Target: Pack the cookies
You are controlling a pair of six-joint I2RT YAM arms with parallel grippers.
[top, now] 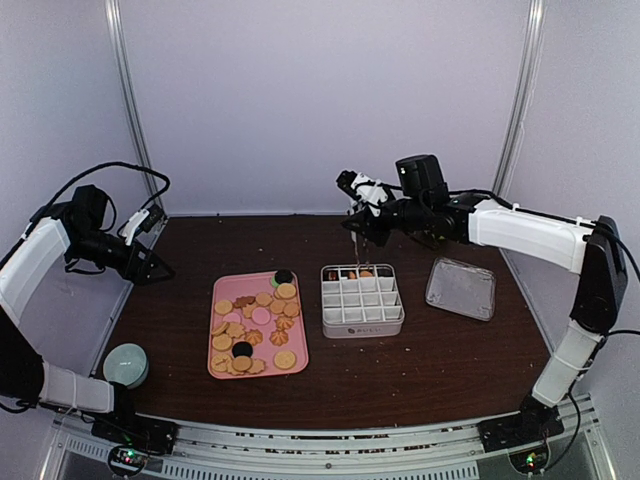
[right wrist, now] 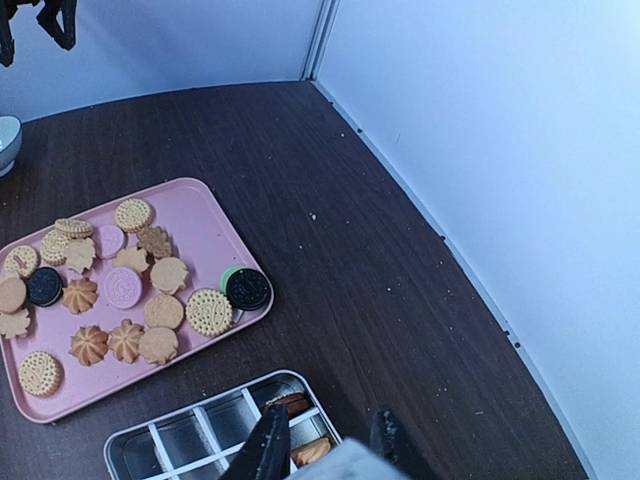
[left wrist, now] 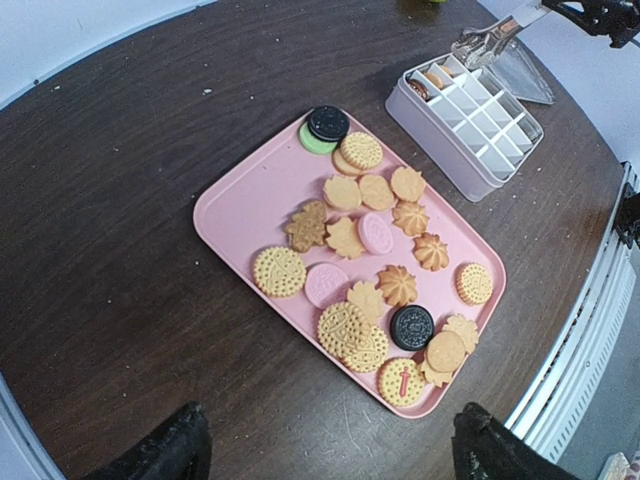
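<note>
A pink tray [top: 259, 360] covered in assorted cookies lies left of centre. To its right stands a compartmented box [top: 362, 325], with a few cookies in back compartments [left wrist: 437, 78]. My right gripper [top: 357, 236] is above the box's back, shut on a metal utensil, apparently tongs [left wrist: 480, 45], whose lower end reaches down to the box. In the right wrist view its fingertips hide part of the box. My left gripper hangs open and empty at the left, away from the tray.
A clear lid [top: 459, 289] lies right of the box. A pale bowl [top: 126, 365] sits at the front left. The back right of the dark table holds a green bowl, mostly hidden by my right arm, and its front middle is bare.
</note>
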